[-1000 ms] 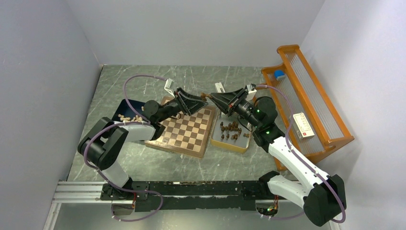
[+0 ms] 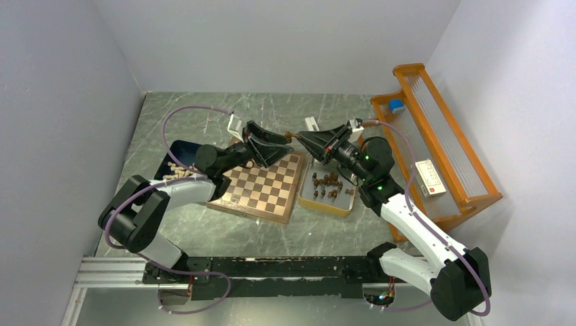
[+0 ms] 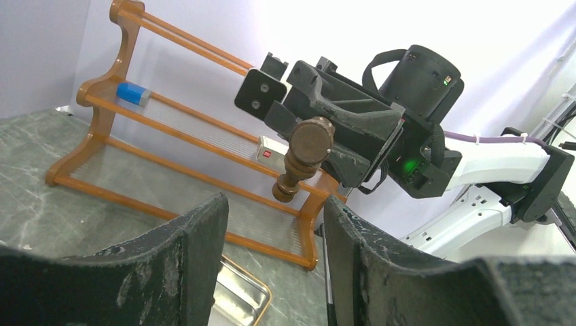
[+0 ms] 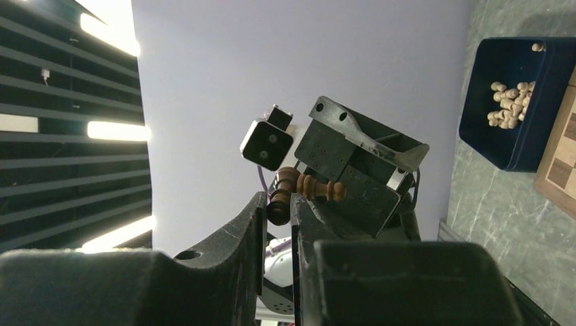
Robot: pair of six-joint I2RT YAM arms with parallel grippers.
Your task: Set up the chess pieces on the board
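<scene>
My right gripper is shut on a brown chess piece (image 3: 310, 144), held in the air above the board's far right part in the top view. The piece lies across the fingertips, its round base facing the left wrist camera. My left gripper is open, its fingers (image 3: 204, 238) apart with nothing between them; it faces the piece from the left, apart from it. Under the arms lies the chequered board (image 2: 261, 193), its far left part hidden by the left arm. Light pieces (image 4: 513, 102) lie in a dark blue bin (image 4: 526, 146).
A tray (image 2: 325, 207) holding several brown pieces stands right of the board. Further right is a wooden shelf (image 2: 441, 129) with a white box (image 2: 429, 178) and a blue item (image 2: 396, 105). Bare grey tabletop (image 2: 319, 238) shows along the front.
The left gripper has drawn back slightly and turned. The right arm has stayed still, its piece unmoved in the grip.
</scene>
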